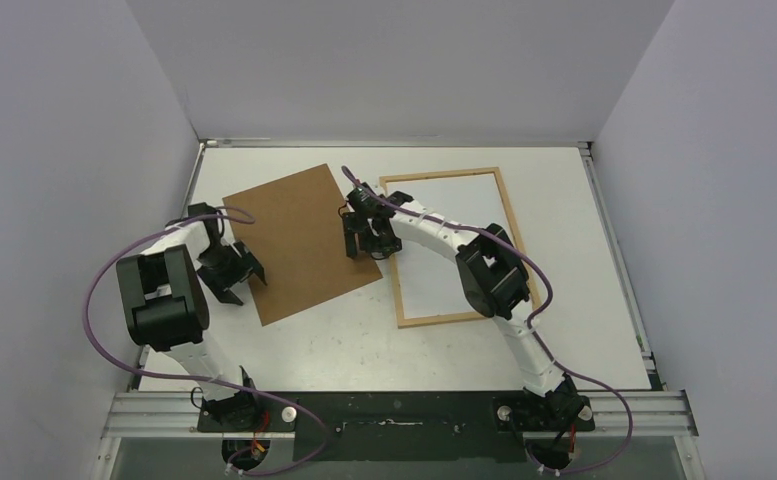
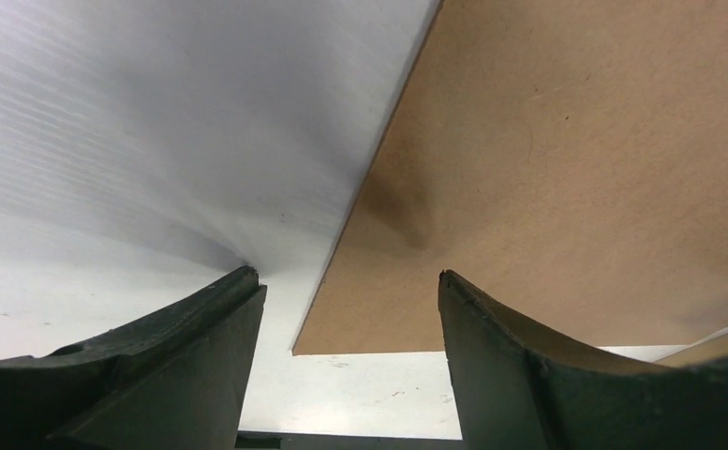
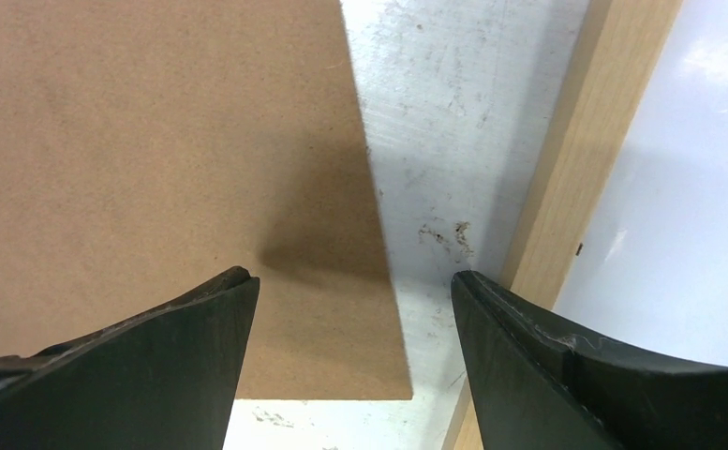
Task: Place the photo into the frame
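Note:
A brown rectangular board (image 1: 294,250) lies slightly rotated on the white table, left of a light wooden frame (image 1: 504,200) with a white interior. My left gripper is open over the board's left edge near a corner, its fingertips either side of that edge. My right gripper is open low over the board's right edge near a corner, one fingertip over the board, the other beside the frame's wooden side. No photo can be told apart from the board or the frame's white interior.
The table (image 1: 584,260) is clear to the right of the frame and in front of the board. Walls enclose the back and both sides. Purple cables run along both arms.

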